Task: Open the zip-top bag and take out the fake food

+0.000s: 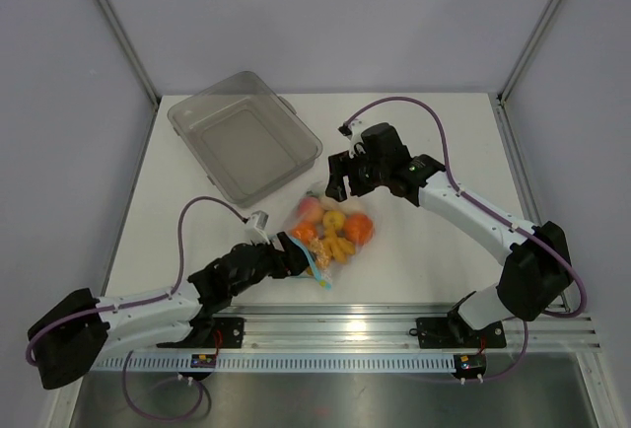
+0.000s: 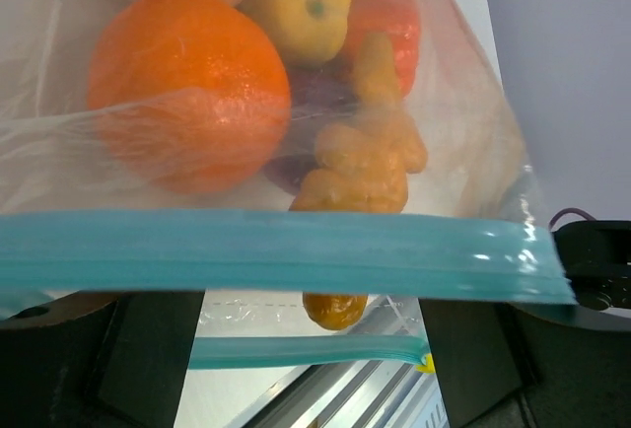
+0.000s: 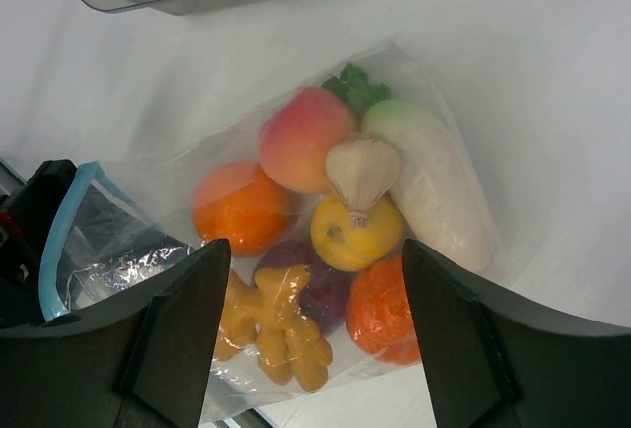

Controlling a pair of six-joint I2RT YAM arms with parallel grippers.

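Observation:
The clear zip top bag [image 1: 317, 206] lies on the table, its mouth edged by teal zip strips [image 2: 276, 250] that stand apart in the left wrist view. Inside are an orange [image 3: 243, 207], a peach [image 3: 307, 139], a yellow apple [image 3: 356, 233], garlic [image 3: 362, 174], a white radish [image 3: 429, 177], a red pepper [image 3: 383, 312], ginger [image 3: 286, 334] and something purple [image 3: 323, 298]. My left gripper [image 1: 290, 256] is open at the mouth, its fingertips hidden by the upper strip. Over the far end of the bag, my right gripper [image 1: 345, 178] is open and empty.
An empty clear bin [image 1: 246, 137] stands at the back left, close to the bag. To the right, the white table [image 1: 444, 241] is bare. A metal rail [image 1: 325, 320] runs along the front edge.

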